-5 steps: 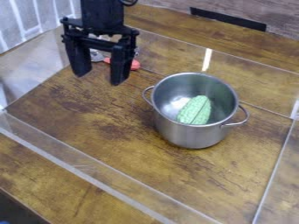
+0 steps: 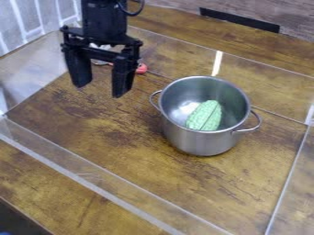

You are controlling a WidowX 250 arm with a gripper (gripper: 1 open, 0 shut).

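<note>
My black gripper (image 2: 101,75) hangs over the upper left of the wooden table, open, with no object visible between its fingers. To its lower right stands a steel pot (image 2: 203,138) with two handles, a light green corn cob or similar ribbed item (image 2: 205,114) lying inside it. Behind the gripper a small red object (image 2: 141,69) is partly hidden by it.
The wooden table (image 2: 98,156) is clear in the front and on the left. Clear plastic walls run along the left and near edges, and the back right is free.
The gripper shifts slightly and changes its angle at the upper left, covering the red object by varying amounts. The pot and its contents stay put.
</note>
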